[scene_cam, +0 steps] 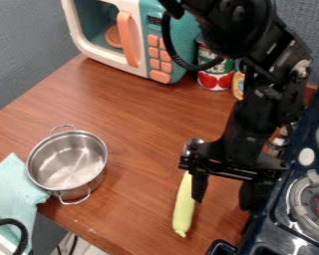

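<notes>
The black gripper hangs low over the wooden table at the right of centre, just above the upper end of a pale yellow corn-like object, which lies lengthwise toward the front. The fingers are dark and stand wide apart, open.
A steel pot and a light cyan cloth are at the left. A toy microwave and cans stand at the back. The black stove borders the right. The table's middle is clear.
</notes>
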